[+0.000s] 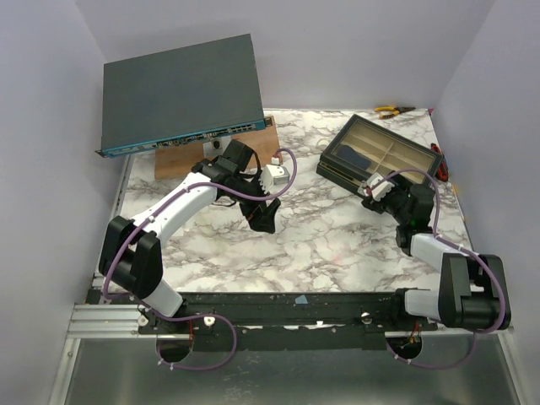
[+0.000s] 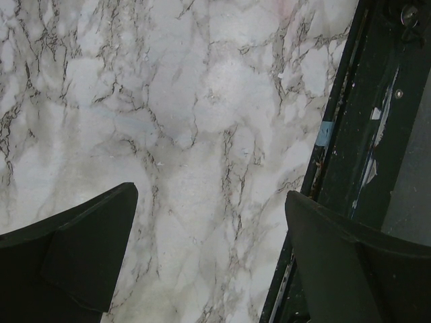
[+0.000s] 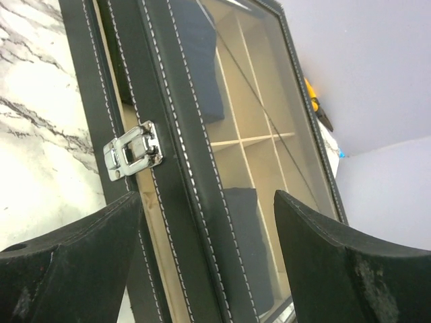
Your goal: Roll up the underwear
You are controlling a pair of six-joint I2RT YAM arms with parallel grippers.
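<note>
A black case with a clear lid and a divided beige interior (image 1: 380, 143) sits at the back right, dark folded cloths (image 3: 244, 249) in some compartments. My right gripper is at the case's near side, in front of its metal latch (image 3: 133, 149), its fingers apart with nothing visibly held between them. My left gripper hangs open over the bare marble table (image 1: 304, 245), empty, left of centre.
A large dark panel (image 1: 181, 93) stands over a wooden board (image 1: 177, 160) at the back left. Pliers (image 1: 392, 110) lie behind the case. The middle and front of the table are clear.
</note>
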